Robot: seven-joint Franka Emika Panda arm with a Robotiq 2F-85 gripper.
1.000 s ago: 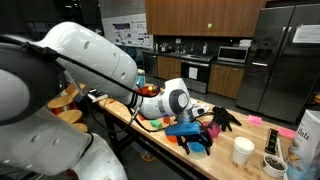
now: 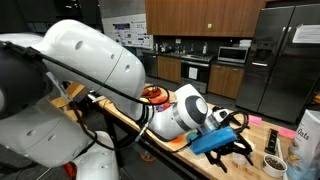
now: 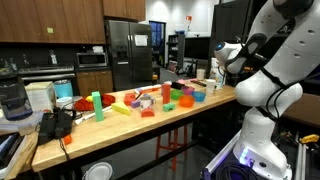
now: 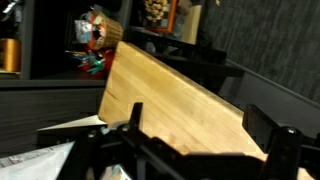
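My gripper (image 2: 237,157) hangs high over the right part of the counter in exterior view 1, its blue body reaching across from the arm. In the wrist view its two dark fingers stand far apart, with only bare wood and floor showing between them, so it is open. A white cup (image 3: 210,87) and a light blue cup (image 3: 198,97) stand near the counter's right end in exterior view 2. The white cup shows behind the fingers in exterior view 1, largely hidden; they do not touch it.
The long wooden counter (image 3: 115,132) carries a green block (image 3: 97,103), a red mug (image 3: 166,90) and other small items. A round dish (image 2: 274,165) and a white container (image 2: 305,137) stand right of the gripper. The counter's edge (image 4: 205,98) borders open floor.
Between about a second ago and now, the arm has swung right in exterior view 1, from in front of the light blue cup to in front of the white cup.
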